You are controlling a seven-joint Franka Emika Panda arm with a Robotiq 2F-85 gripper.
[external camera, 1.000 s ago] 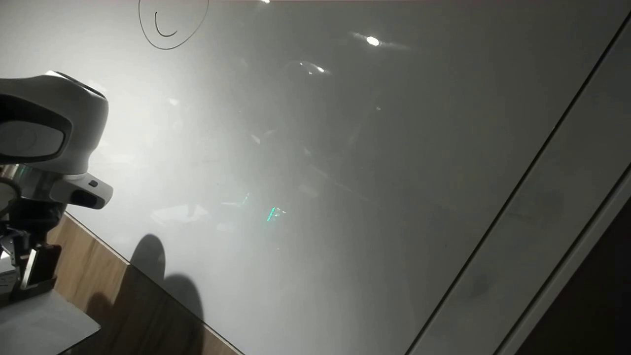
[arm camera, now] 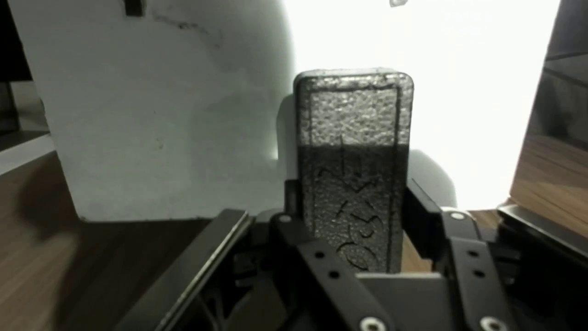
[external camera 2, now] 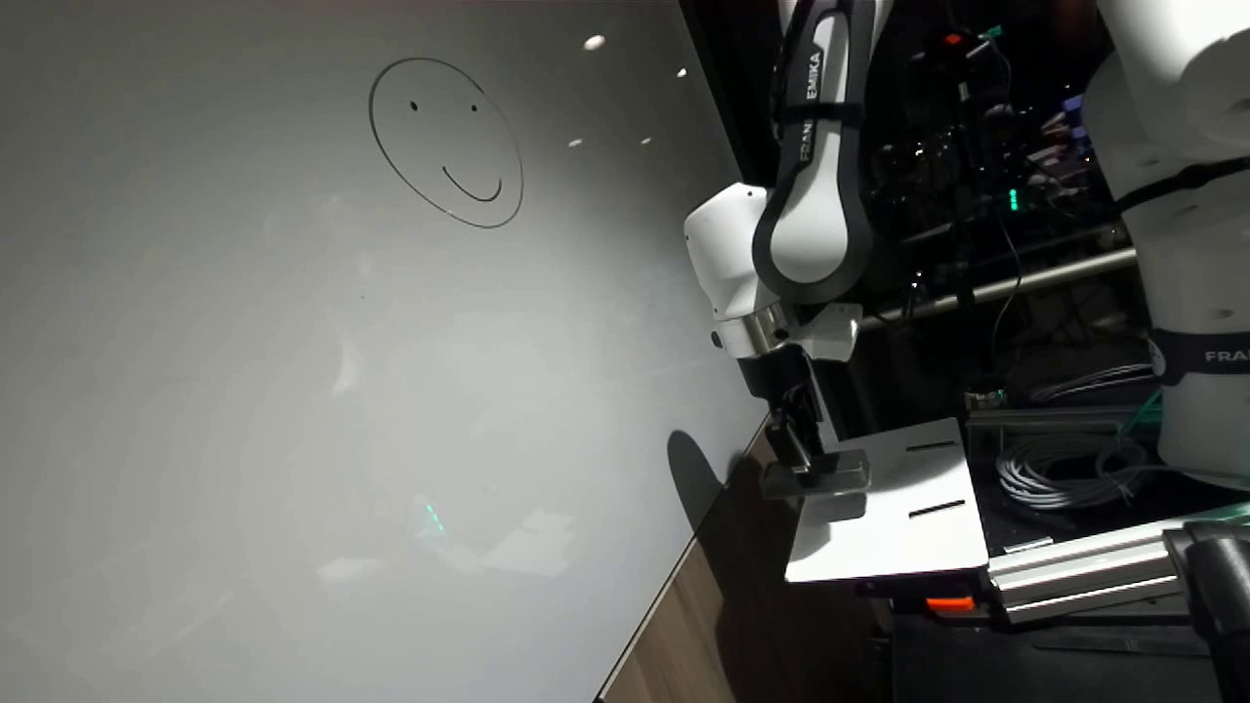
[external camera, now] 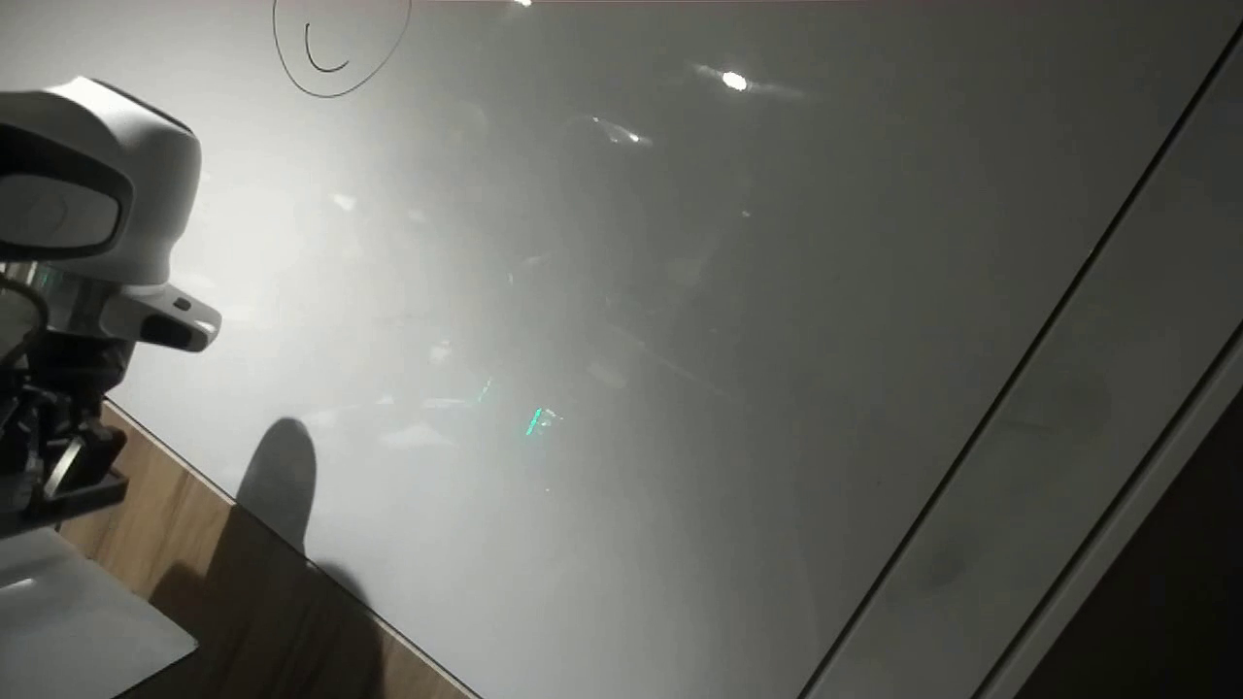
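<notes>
A dark rectangular block, like a whiteboard eraser point(arm camera: 353, 121), stands upright between the fingers of my gripper in the wrist view. The fingers are shut on its two long sides, and its face carries scratched marks. Exterior view 2 shows the block point(external camera 2: 838, 473) held above a white panel point(external camera 2: 908, 539), with a shadow cast below it. In exterior view 1 the gripper point(external camera: 70, 466) is at the left edge, partly cut off. A large whiteboard point(external camera 2: 352, 445) bears a smiley face point(external camera 2: 447, 143) in thin black line.
Beside the whiteboard's lower edge runs a wooden surface point(external camera: 163, 501). Another white arm point(external camera 2: 1207, 293), coiled cables point(external camera 2: 1072, 475) and a metal rail point(external camera 2: 1084, 568) lie to the right in exterior view 2. Nothing stands on the whiteboard.
In exterior view 1 the arm and gripper have risen away from the white panel, with the block still held. Their shadows have shifted up and left.
</notes>
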